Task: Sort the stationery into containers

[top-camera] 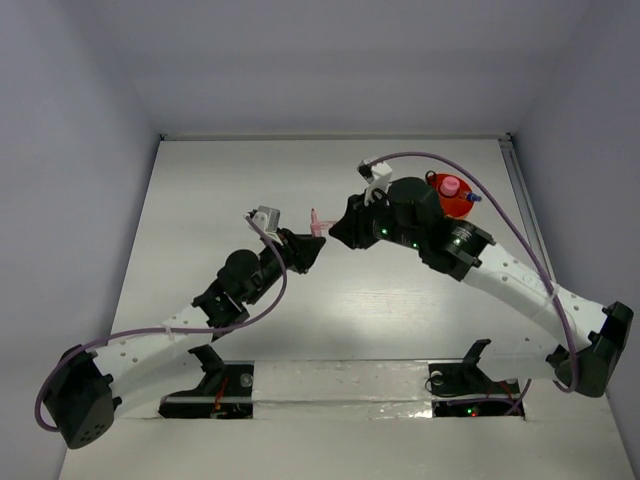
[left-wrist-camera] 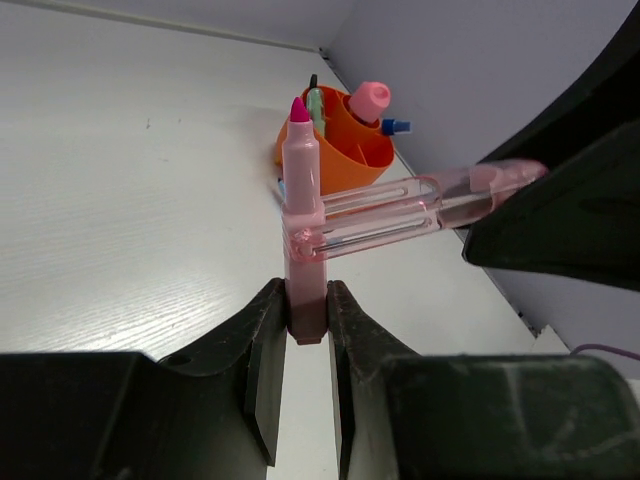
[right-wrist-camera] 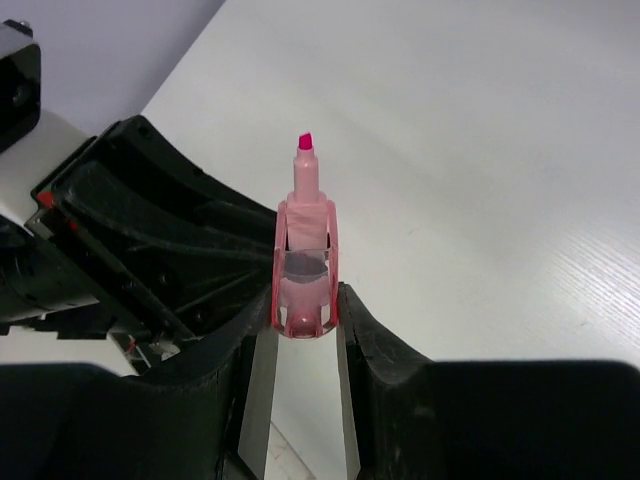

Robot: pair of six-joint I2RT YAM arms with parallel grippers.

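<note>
My left gripper is shut on a pink highlighter point(left-wrist-camera: 302, 170), held upright near the middle of the table. Across it lies a clear pink plastic piece point(left-wrist-camera: 410, 210), its left end at the highlighter and its right end at the fingers of my right gripper point(top-camera: 340, 228). In the right wrist view that piece point(right-wrist-camera: 305, 310) is end-on between the right fingertips, which look closed round it, though how firmly I cannot tell. An orange organizer point(left-wrist-camera: 346, 176) at the back right holds a pink item point(left-wrist-camera: 369, 98), a green one point(left-wrist-camera: 316, 108) and a blue one point(left-wrist-camera: 395, 127).
The white table point(top-camera: 200, 180) is clear across its left and middle, with grey walls at back and sides. Both grippers are close together at the centre, and the right arm partly covers the organizer's front in the top view.
</note>
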